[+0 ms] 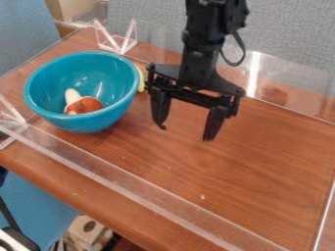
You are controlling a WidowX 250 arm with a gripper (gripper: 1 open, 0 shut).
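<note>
My black gripper (pixel 186 116) hangs over the middle of the wooden table, to the right of a teal bowl (pixel 58 81). It is open, its two fingers spread wide with nothing between them. Inside the bowl lie an orange round object (pixel 85 105) and a pale item (pixel 72 96). Behind the bowl's right rim, a yellow object (pixel 140 80) is partly visible.
The table (pixel 236 186) is clear at the front and right. Clear plastic panels line its edges, with white brackets at the left and back left. A grey wall stands behind.
</note>
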